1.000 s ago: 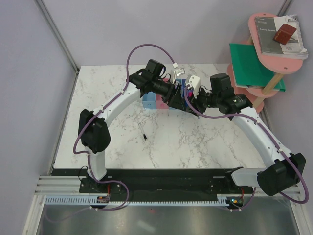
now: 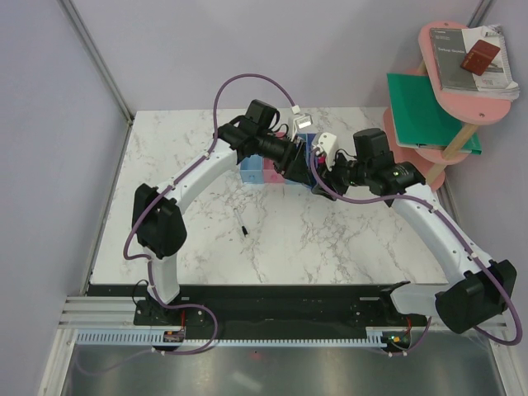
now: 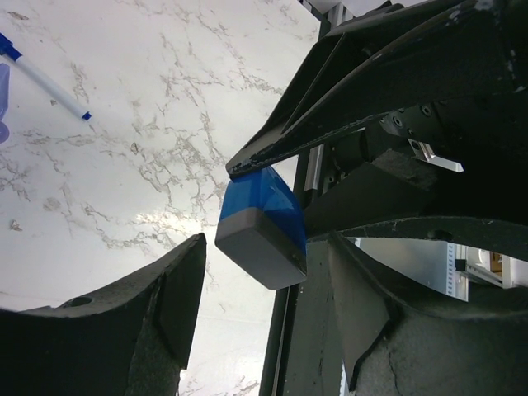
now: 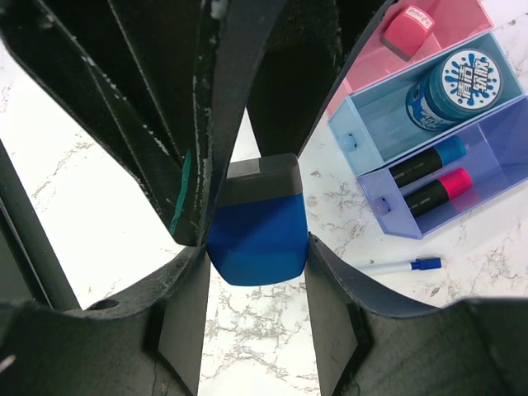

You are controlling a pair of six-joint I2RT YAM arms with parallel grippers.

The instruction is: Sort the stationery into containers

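Observation:
My two grippers meet over the table in the top view. My right gripper is shut on a blue object with a grey end. My left gripper is part open around that same blue object, its fingers not visibly touching it. Behind, in the right wrist view, stand a lilac container with two markers, a light blue one with a glue jar and a pink one with a red item. A white pen lies on the table.
A pink shelf stand with books and a green folder stands at the back right. The table's left side and front middle are mostly clear.
My right arm has shifted very slightly toward the front of the table; the left arm looks unchanged.

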